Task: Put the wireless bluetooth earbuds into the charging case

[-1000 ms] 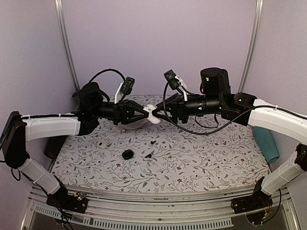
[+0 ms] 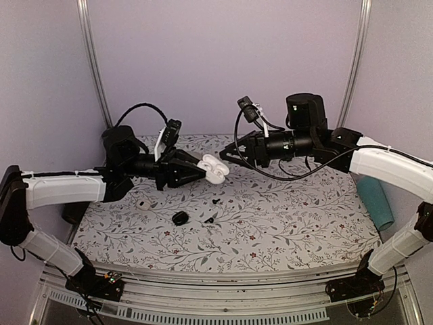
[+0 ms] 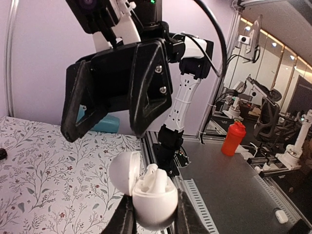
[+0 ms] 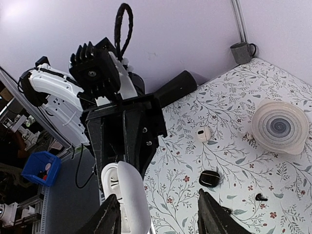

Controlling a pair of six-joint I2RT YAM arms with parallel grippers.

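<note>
The white charging case (image 2: 214, 169) is held in my left gripper (image 2: 197, 173), its lid raised; in the left wrist view the case (image 3: 153, 204) shows white earbud shapes (image 3: 158, 180) inside. My left gripper is shut on the case. My right gripper (image 2: 227, 154) is just right of and above the case, apart from it, with nothing visible between its parted fingers. In the right wrist view the case (image 4: 134, 195) stands upright near the lower left, behind the right gripper's fingertips.
On the floral mat lie a small dark box (image 4: 209, 178), a small white item (image 4: 203, 134), dark bits (image 4: 261, 197) and a round clear-lidded container (image 4: 279, 126). A mug (image 4: 241, 52) stands at the edge. A teal roll (image 2: 372, 203) lies at the right.
The right gripper has moved back and away from the case, no longer touching it. The left gripper with the case has shifted slightly left and down.
</note>
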